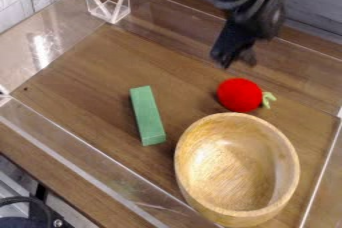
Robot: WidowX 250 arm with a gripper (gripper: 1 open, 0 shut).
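My gripper point(233, 52) hangs at the top right, dark and blurred, above and a little behind a red round vegetable point(241, 95) with a green stem; its finger state is unclear. A wooden bowl point(237, 170) sits at the lower right, in front of the red object. A green block point(147, 115) lies flat left of the bowl.
The wooden tabletop point(94, 87) has clear low walls around it. A clear plastic piece point(110, 4) stands at the back left. The left and middle of the table are mostly clear.
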